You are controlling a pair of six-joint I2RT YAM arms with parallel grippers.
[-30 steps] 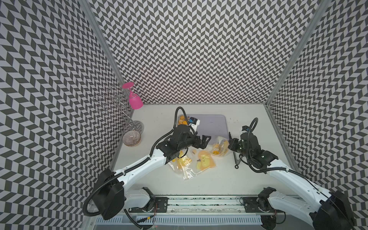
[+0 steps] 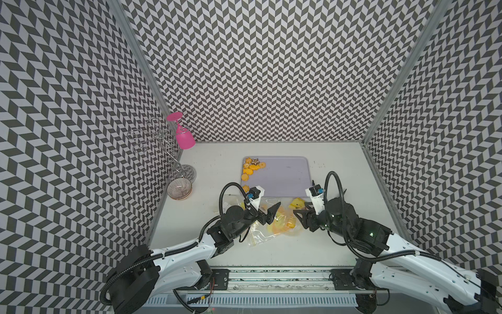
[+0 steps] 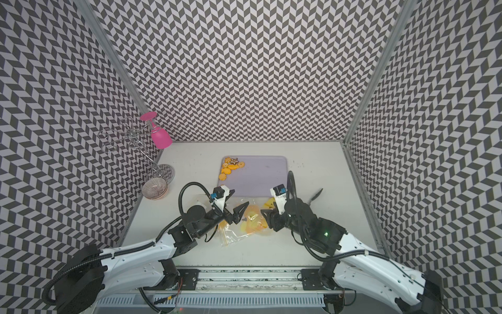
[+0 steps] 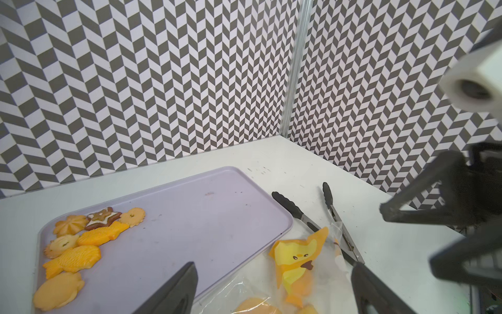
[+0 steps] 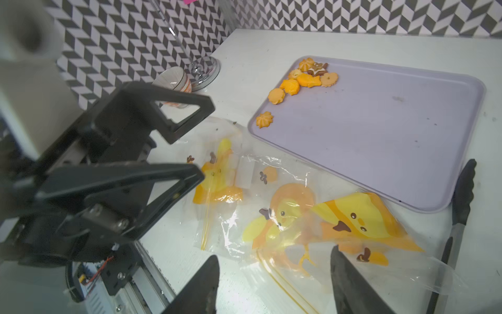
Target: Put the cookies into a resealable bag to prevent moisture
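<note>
Cookies (image 5: 308, 79) in yellow, tan and brown cluster at the left end of a lilac tray (image 5: 376, 125); one flower-shaped cookie (image 5: 264, 119) lies at its near left corner. In front of the tray, clear resealable bags (image 5: 290, 206) with yellow animal prints lie overlapping on the table. The chick-print bag part (image 4: 299, 261) reaches toward the tongs. My left gripper is open above the bags' left side, nothing between its fingers. Facing it, my right gripper stands with parted fingers over the bags, holding nothing. Whether the bags hold cookies I cannot tell.
Black-handled tongs (image 5: 460, 209) lie right of the tray, partly under a clear bag edge in the right wrist view. Glass bowls (image 2: 179, 188) and a metal rack with a pink goblet (image 2: 185, 138) stand at left. The table's front strip (image 2: 292, 256) is clear.
A second ago the right gripper was at a raised bag, which now lies flat. The right arm came left over the bags. The left gripper came nearer from over the tray.
</note>
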